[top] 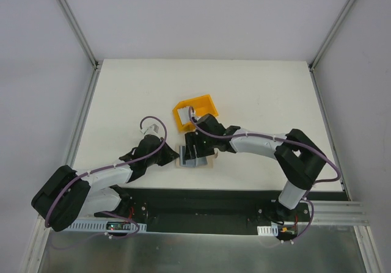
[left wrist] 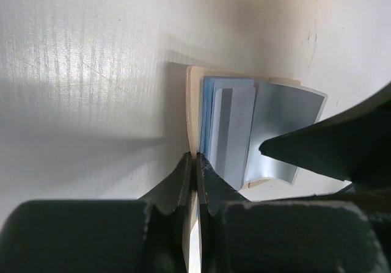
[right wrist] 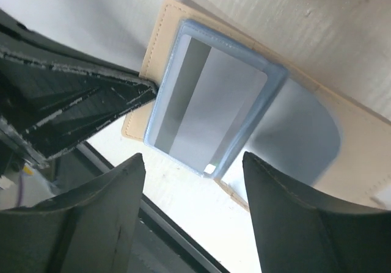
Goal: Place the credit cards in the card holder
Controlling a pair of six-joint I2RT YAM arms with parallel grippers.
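Note:
The beige card holder (top: pixel 211 163) lies open on the table, with clear pockets and grey-blue leaves. Its thin left edge (left wrist: pixel 194 90) is pinched by my left gripper, which is shut. Over the pockets hovers my right gripper, its fingers parted and nothing between them. A grey pocket leaf (right wrist: pixel 211 105) with a dark stripe shows just ahead of those fingertips. Whether a card sits in that leaf cannot be made out. White cards (top: pixel 184 115) lie in the orange box behind the holder.
The orange box (top: pixel 212 105) stands close behind the holder and near the right gripper. Both arms come close together over the holder, and the left fingertip (right wrist: pixel 143 93) shows in the right wrist view. Open table lies at the back and far right.

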